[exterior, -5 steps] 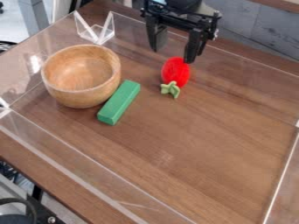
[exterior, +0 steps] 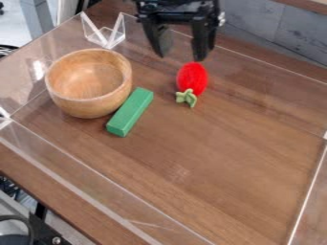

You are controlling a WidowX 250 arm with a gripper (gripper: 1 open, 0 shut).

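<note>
My black gripper (exterior: 182, 36) hangs open at the top centre, its two fingers apart with nothing between them. Below it, slightly right of centre, a red strawberry-like object (exterior: 192, 78) with green leaves lies on the wooden table. A wooden bowl (exterior: 87, 94) sits at the left, and a green block (exterior: 129, 113) lies just right of and below it.
A clear plastic or wire holder (exterior: 105, 31) stands at the upper left. The right and lower parts of the table (exterior: 205, 182) are bare. The table's left edge drops to the floor.
The gripper was lower and over the red object about a second ago; now it is higher, near the top edge. The objects on the table look unmoved.
</note>
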